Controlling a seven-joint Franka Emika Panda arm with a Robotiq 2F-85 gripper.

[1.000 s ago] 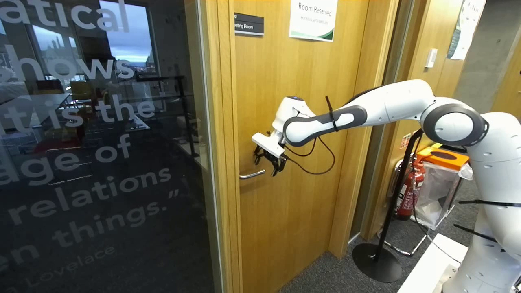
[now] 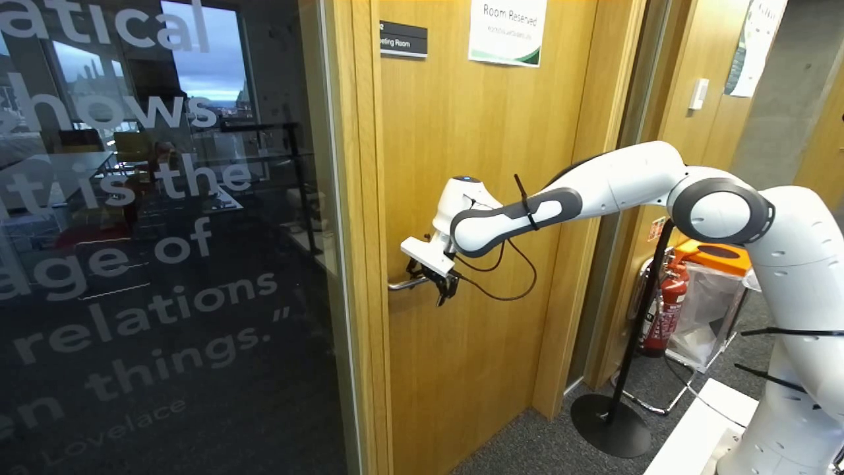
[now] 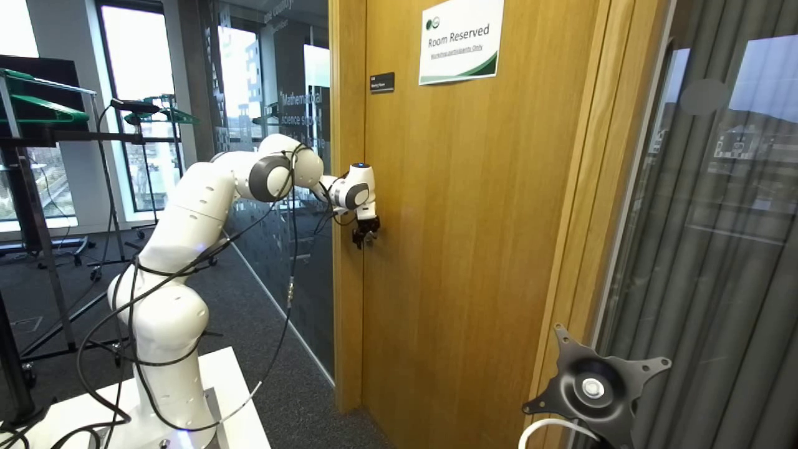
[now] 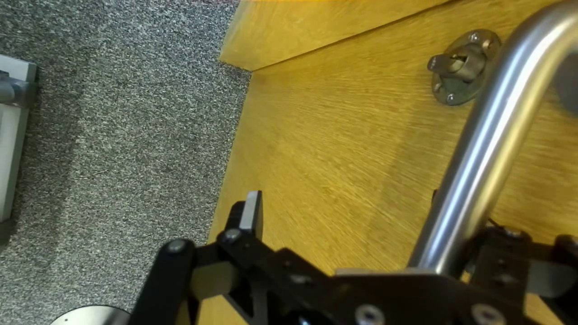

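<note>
A wooden door (image 2: 482,340) stands closed in its frame. Its silver lever handle (image 2: 401,285) sticks out at the left edge; in the wrist view the metal bar (image 4: 487,146) slants down from the upper right. My black gripper (image 2: 430,287) is at the lever's free end, fingers apart. In the wrist view the bar's end comes down between the fingers, much closer to the right one, whose contact with it I cannot tell. The left finger (image 4: 250,214) stands clear of the bar. Exterior view 2 shows the gripper (image 3: 365,236) small against the door edge.
A round lock fitting (image 4: 466,67) sits on the door near the handle. Left of the door is a dark glass wall (image 2: 182,356). A black post base (image 2: 610,425), a fire extinguisher (image 2: 666,309) and an orange-topped bin (image 2: 714,257) stand to the right.
My gripper has moved down and slightly left in exterior view 1, from above the lever to its free end. The door and the lever look unmoved.
</note>
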